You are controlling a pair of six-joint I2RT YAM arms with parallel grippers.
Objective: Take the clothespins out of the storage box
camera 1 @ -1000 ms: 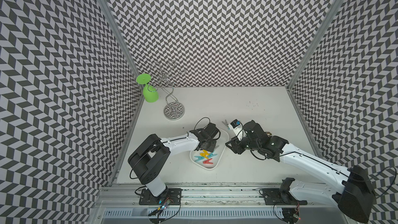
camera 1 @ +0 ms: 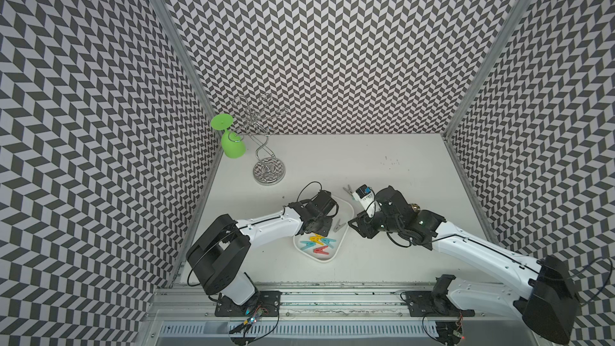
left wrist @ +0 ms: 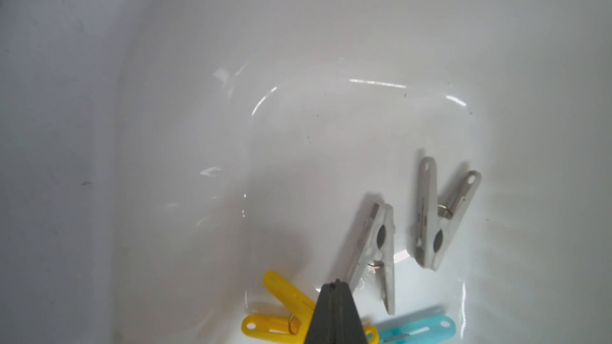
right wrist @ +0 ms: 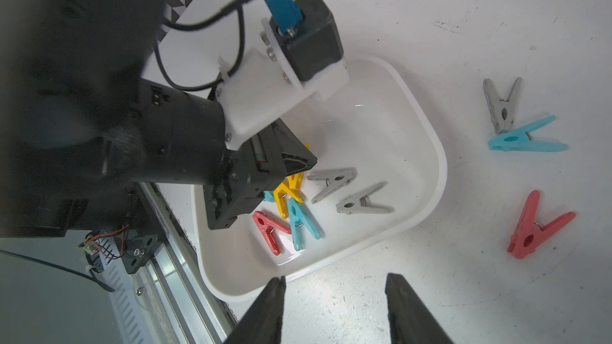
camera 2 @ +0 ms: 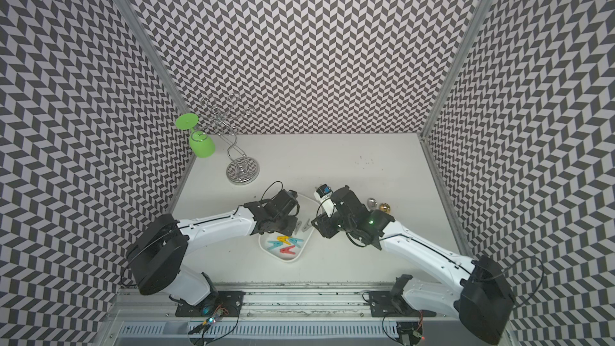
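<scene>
The white storage box point(right wrist: 408, 159) holds two grey clothespins point(left wrist: 446, 216), two yellow clothespins point(left wrist: 280, 286), light blue clothespins point(left wrist: 414, 328) and a red clothespin point(right wrist: 267, 232). My left gripper is shut over the box, among the pins in its wrist view; nothing shows held. My right gripper is open beside the box, empty. Outside it on the table lie a grey clothespin point(right wrist: 500, 105), a light blue one point(right wrist: 522, 143) and a red one point(right wrist: 532, 232).
A green glass point(camera 1: 232, 144) and a chrome stand point(camera 1: 269, 170) are at the back left. Small metallic balls point(camera 2: 384, 208) sit behind the right arm. The back right of the table is mostly clear. Both arms are close together, the left over the box and the right beside it.
My left arm has shifted slightly to the left and toward the front, uncovering more of the grey pins in the box. Its gripper has closed just beside one grey clothespin and caught nothing. The right arm looks unmoved.
</scene>
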